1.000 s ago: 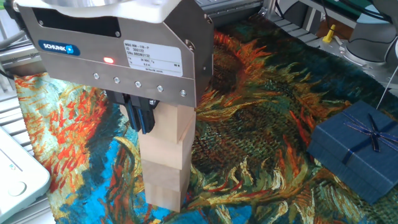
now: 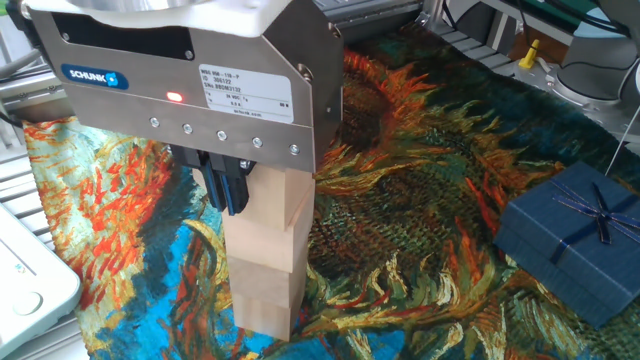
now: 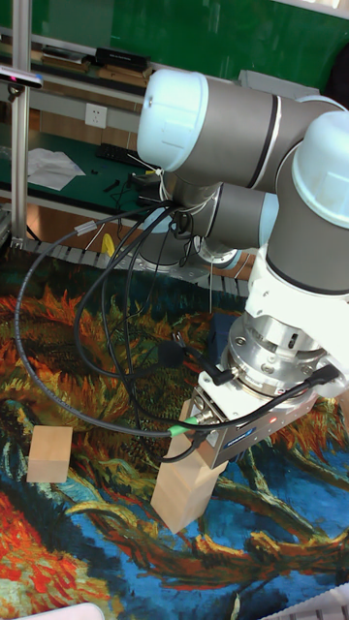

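Observation:
Pale wooden blocks stand stacked as a tower (image 2: 265, 240) under the gripper body in exterior view 2. The upper blocks sit slightly turned against the lower ones. Black fingers of my gripper (image 2: 226, 208) reach down at the tower's top block (image 2: 283, 195), overlapping its left side in this view. Whether they press on the block or merely stand beside it, I cannot tell. In exterior view 3 the tower (image 3: 188, 494) shows beneath the gripper body, which hides the fingers. A separate wooden block (image 3: 49, 454) lies on the cloth to the left of the tower.
A dark blue gift box (image 2: 575, 240) with a ribbon sits at the right in exterior view 2. A white device (image 2: 30, 285) borders the cloth at left. Black cables (image 3: 78, 341) loop beside the arm. Patterned cloth (image 2: 400, 230) lies bare between tower and box.

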